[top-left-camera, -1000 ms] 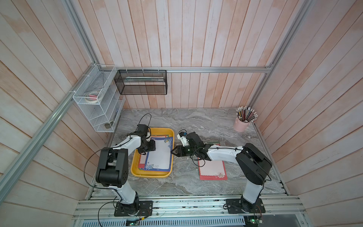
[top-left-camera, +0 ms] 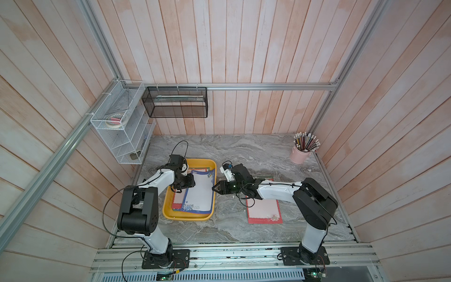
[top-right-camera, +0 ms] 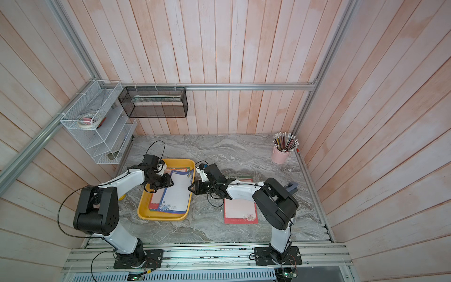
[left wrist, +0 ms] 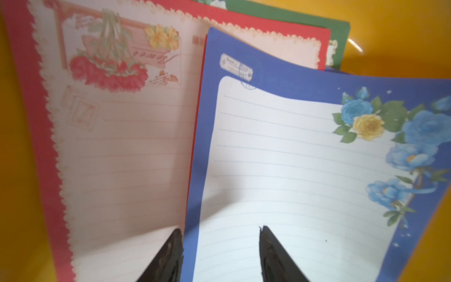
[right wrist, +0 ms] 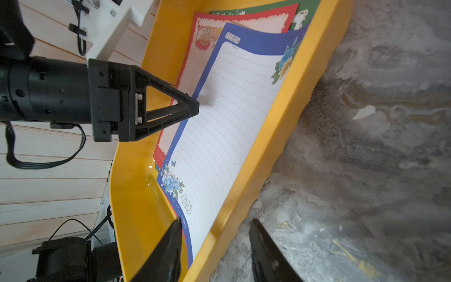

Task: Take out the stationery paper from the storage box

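Inside the yellow storage box (top-left-camera: 190, 217), blue-bordered stationery paper (top-left-camera: 201, 192) with blue flowers lies on top. Red-bordered paper (left wrist: 126, 155) and a green-edged sheet (left wrist: 344, 35) show beneath it. My left gripper is over the blue sheet's left edge, its fingers apart with nothing held between them. In the right wrist view, its fingertip is close over the sheet; whether it touches is unclear. The right gripper is beside the box's right wall, also open and empty. Its fingers straddle that wall in the right wrist view.
To the right, other red-bordered paper (top-left-camera: 264, 210) lies on the grey marbled table, partly under the right arm. A pink cup of pencils (top-left-camera: 299, 154) stands at the back right. White wire shelves (top-left-camera: 123, 141) and a black mesh basket (top-left-camera: 174, 110) hang at the back left.
My left gripper has shifted very slightly and its fingers appear a little different in spread. The blue-bordered sheet has slid a little to the right, while the right arm looks almost unchanged.
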